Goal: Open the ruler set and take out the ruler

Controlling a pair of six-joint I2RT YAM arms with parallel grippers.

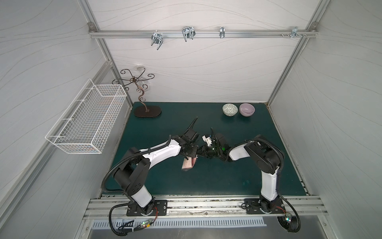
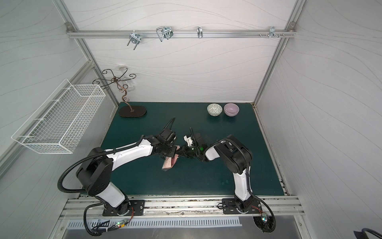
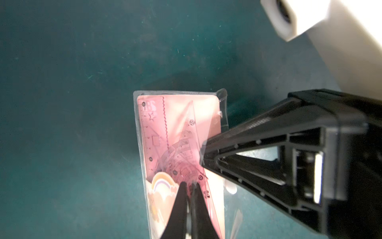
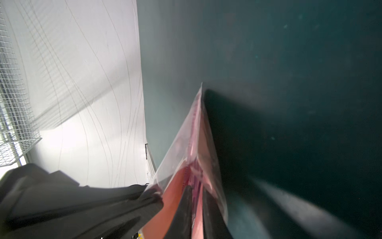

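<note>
The ruler set point(image 3: 151, 127), a clear sleeve with pink rulers, a triangle and a protractor on pink card, is held up off the table between the grippers point(image 1: 188, 163). My left gripper is shut on it. From the right, my right gripper has its tips at the sleeve's side. In the right wrist view the sleeve is edge-on, with my right gripper's tips point(image 4: 195, 199) at it; how far they are open is unclear.
A metal stand point(image 1: 147, 111) stands at the back left, two bowls point(image 1: 229, 109) point(image 1: 246, 109) at the back right. A wire basket point(image 1: 91, 119) hangs on the left wall. The table around the arms is clear.
</note>
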